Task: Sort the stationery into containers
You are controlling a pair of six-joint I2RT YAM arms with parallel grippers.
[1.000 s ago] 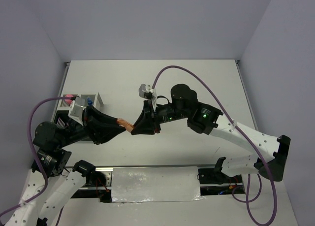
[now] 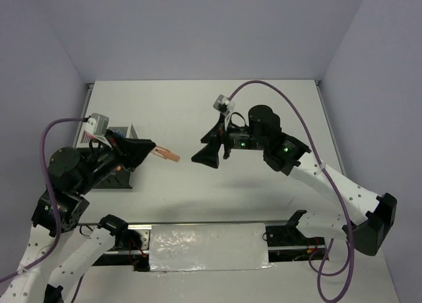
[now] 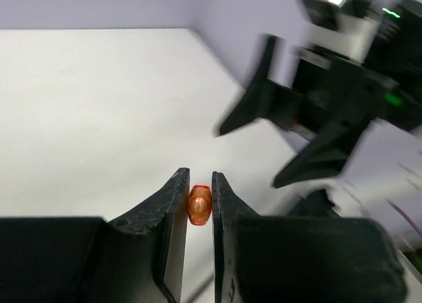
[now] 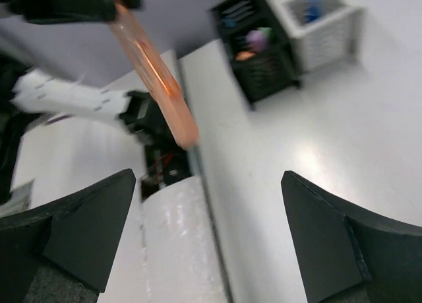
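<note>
An orange stick-like item (image 2: 166,154) juts out from my left gripper (image 2: 150,150), which is shut on it, above the table left of the middle. End-on in the left wrist view, the orange tip (image 3: 200,206) shows between the fingers. Seen from the right wrist, the orange item (image 4: 158,85) is long and slim, slightly blurred. My right gripper (image 2: 206,151) stands open to its right, apart from it, with nothing between its fingers. The black container (image 4: 264,72) and white container (image 4: 324,35), holding small coloured things, stand at the left, partly hidden by the left arm in the top view.
The white table (image 2: 250,191) is bare in the middle and to the right. Grey walls (image 2: 369,72) bound the back and sides. A silvery sheet (image 2: 208,247) lies along the front edge. Purple cables (image 2: 310,134) loop from both arms.
My right gripper has let go of the orange item's end, opened and drawn back to the right. My left gripper keeps the item and has shifted left and toward the back.
</note>
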